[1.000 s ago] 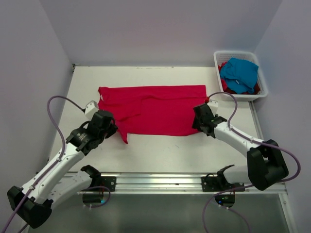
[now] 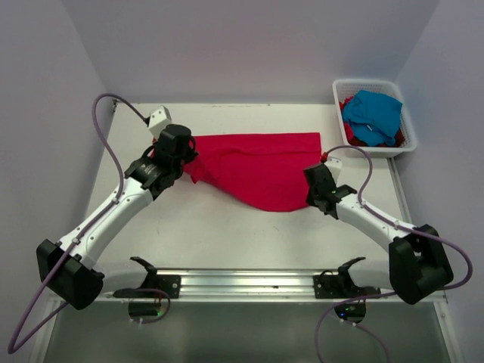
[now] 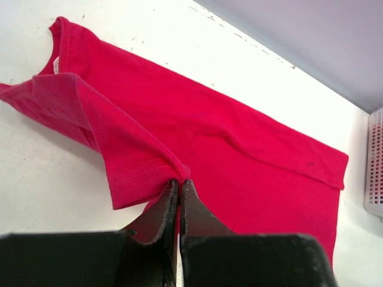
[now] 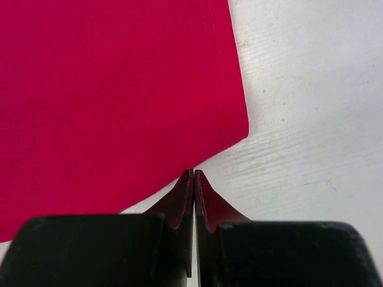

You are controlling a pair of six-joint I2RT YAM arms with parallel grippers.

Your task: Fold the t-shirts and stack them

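Observation:
A red T-shirt (image 2: 257, 174) lies spread across the white table, with a narrow folded band along its far edge. My left gripper (image 2: 189, 155) is shut on a part of the red T-shirt (image 3: 119, 143) and holds it up, so that a folded flap hangs over the rest in the left wrist view. My right gripper is shut just at the cloth's near edge, beside its right corner; nothing shows between its fingers.
A white basket (image 2: 404, 140) with blue and red clothes stands at the back right. The near part of the table (image 2: 219, 242) is bare, as is a strip along the back.
My left gripper has moved up and toward the back, drawing the shirt's left part with it. The right gripper has shifted very slightly toward the near right.

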